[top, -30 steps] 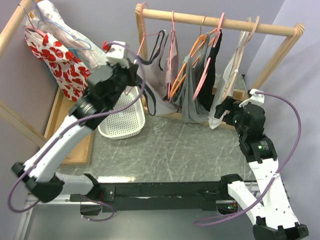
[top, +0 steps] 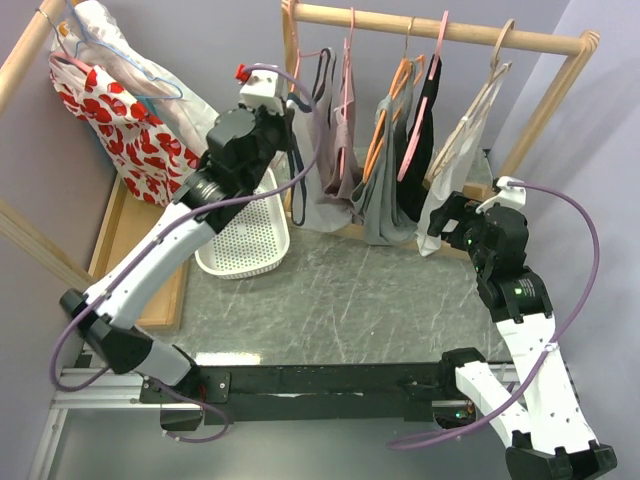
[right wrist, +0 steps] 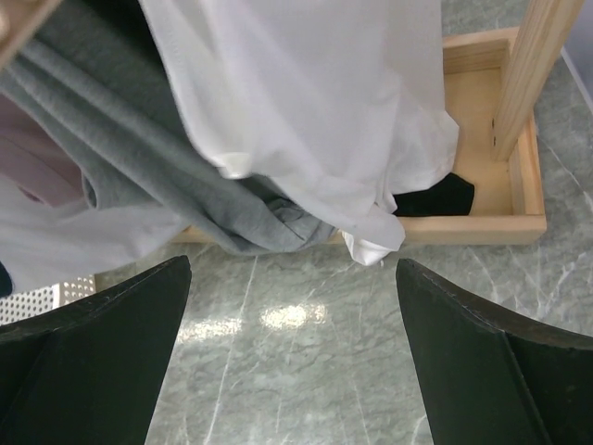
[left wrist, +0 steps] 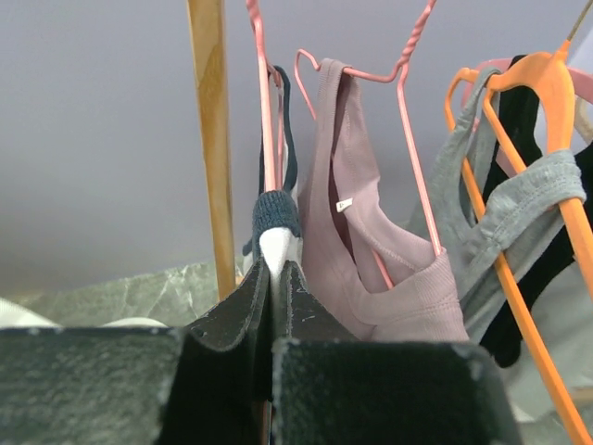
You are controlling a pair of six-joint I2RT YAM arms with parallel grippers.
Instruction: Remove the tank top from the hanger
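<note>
A pale grey tank top (top: 314,196) with dark navy trim hangs at the left end of the wooden rack. Its pink hanger (left wrist: 268,111) rises above my left gripper, which is shut on the tank top's strap; white fabric with navy trim (left wrist: 275,211) shows between the fingertips. One side of the hanger runs down into this gathered cloth. Over at the right, my right gripper stands open below a white garment (right wrist: 315,102), with nothing between its fingers.
A mauve top (left wrist: 371,213), a grey top on an orange hanger (left wrist: 547,102) and a black garment (top: 420,140) hang close to the right. Below stands a white basket (top: 245,235). A red-patterned garment (top: 120,125) hangs at left. The front floor (top: 330,310) is clear.
My left gripper has moved back and to the right, toward the rack. The rack and its hanging clothes have shifted or swung. My right arm has stayed put.
</note>
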